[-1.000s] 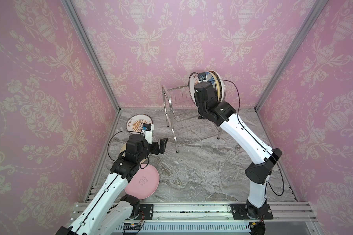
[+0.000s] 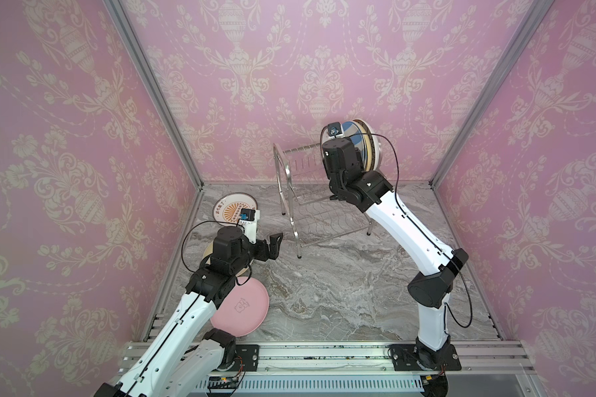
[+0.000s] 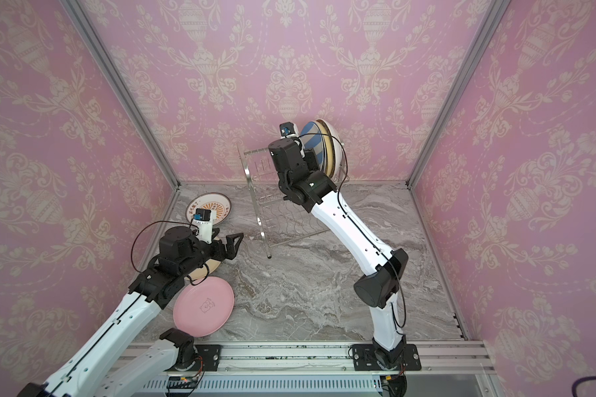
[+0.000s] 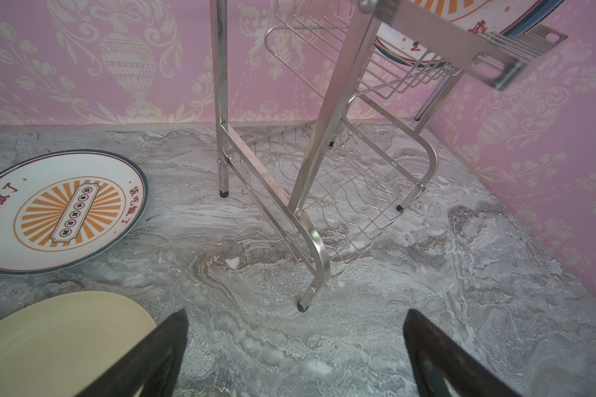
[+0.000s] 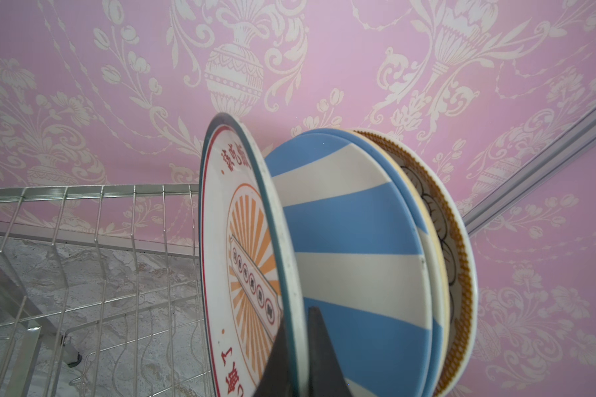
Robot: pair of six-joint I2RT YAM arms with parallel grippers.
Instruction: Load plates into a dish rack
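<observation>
The metal dish rack (image 4: 331, 99) has several plates upright at its upper right, including a blue-striped plate (image 5: 351, 225). My right gripper is shut on the rim of a white plate with orange sunburst (image 5: 238, 198), upright left of the striped one. My left gripper stands open and empty, low before the rack's left side, near a cream plate (image 4: 59, 337). A sunburst plate (image 4: 66, 211) lies flat at the back left, and a pink plate (image 2: 239, 307) lies front left.
The marble floor (image 2: 351, 284) in front of the rack is clear. Pink walls stand behind and at both sides; the rack sits close to the back wall.
My right arm has shifted slightly left along the top of the rack. My left arm and the plates on the floor have not moved.
</observation>
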